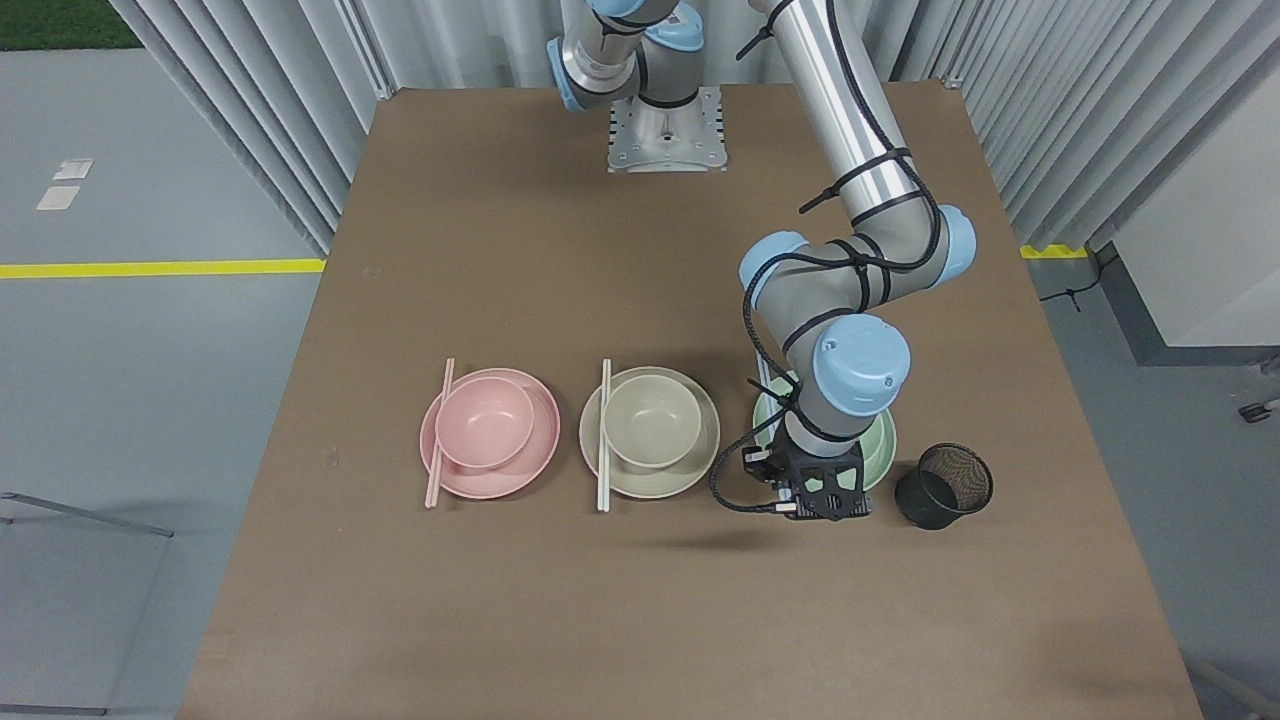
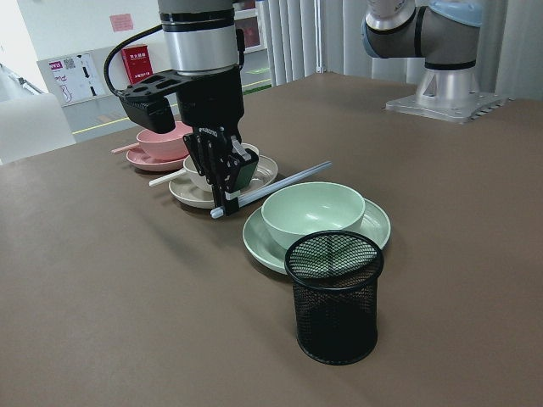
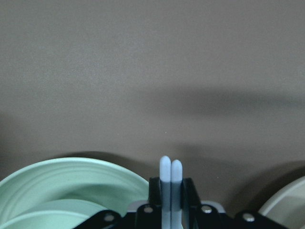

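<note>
My gripper [image 2: 227, 199] is shut on a pair of pale blue chopsticks [image 3: 176, 195], held level just above the left side of the green plate [image 3: 71, 176] with its green bowl [image 2: 314, 203]. In the front view my arm hides much of that plate and the gripper's fingers. Left of it stand a beige bowl [image 1: 654, 414] on a beige plate [image 1: 648, 480] with white chopsticks [image 1: 603, 468] across its left side, and a pink bowl [image 1: 486, 420] on a pink plate [image 1: 504, 480] with pink chopsticks [image 1: 435, 468].
A black mesh cup [image 1: 943, 486] stands just right of and in front of the green plate. My arm [image 1: 666, 132] is mounted at the back of the table [image 1: 672, 600]. The table's front and back left are clear.
</note>
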